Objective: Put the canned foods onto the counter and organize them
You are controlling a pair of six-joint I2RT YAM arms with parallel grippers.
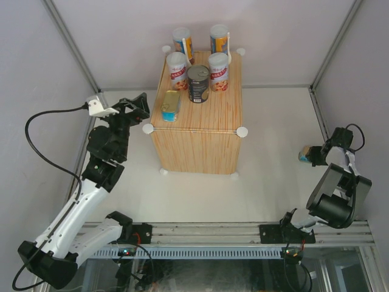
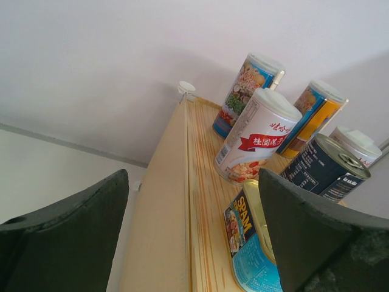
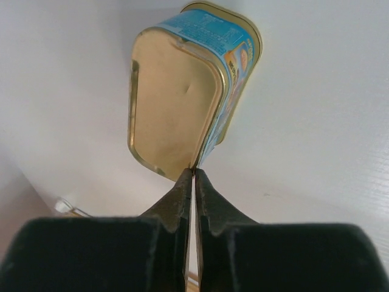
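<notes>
On the white floor at the right lies a blue Spam can (image 1: 304, 153), its gold end facing the camera in the right wrist view (image 3: 173, 100). My right gripper is shut with nothing between its fingers; the tips meet at the can's lower edge, and the can sits outside them. Left of the counter my left gripper (image 1: 141, 106) stands open and empty. A second Spam can (image 1: 171, 106) stands on the wooden counter (image 1: 209, 112), partly behind a left finger (image 2: 322, 237) in the left wrist view. A dark can (image 1: 198, 84) stands behind it.
Two white-lidded red-label cans (image 1: 177, 70) (image 1: 218, 72) and two blue-orange cans (image 1: 182, 44) (image 1: 219, 39) fill the counter's back. Its front right top is bare. Open floor (image 1: 273, 134) separates the counter from the right arm.
</notes>
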